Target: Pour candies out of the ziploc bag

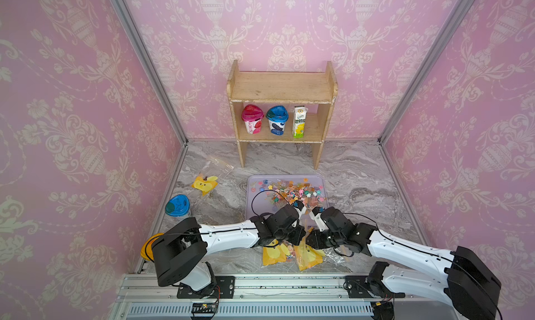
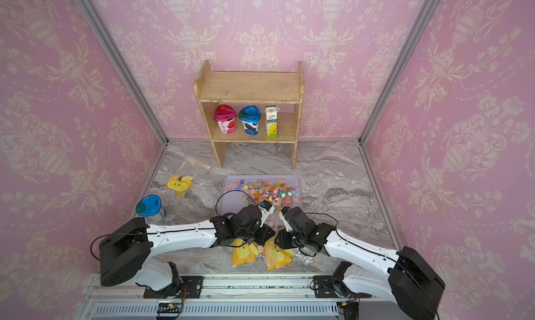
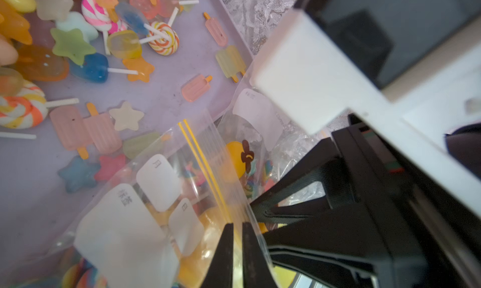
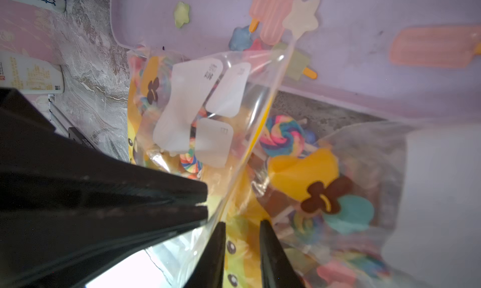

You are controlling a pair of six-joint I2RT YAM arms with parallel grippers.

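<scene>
Both grippers meet at the front edge of the lilac tray (image 1: 257,189), over yellow ziploc bags (image 1: 307,258) of candies. In the left wrist view, my left gripper's fingertips (image 3: 237,235) are at the yellow zip strip of a clear bag (image 3: 157,180), close beside black fingers of the other gripper. In the right wrist view, my right gripper's fingertips (image 4: 242,232) are low at the bag's edge; whether either gripper grips the plastic is unclear. Loose candies (image 3: 72,46) cover much of the tray.
A wooden shelf (image 1: 281,86) at the back holds two cups and a carton. Another yellow bag (image 1: 205,183) and a blue-lidded container (image 1: 177,205) lie to the left. The right rear floor is clear.
</scene>
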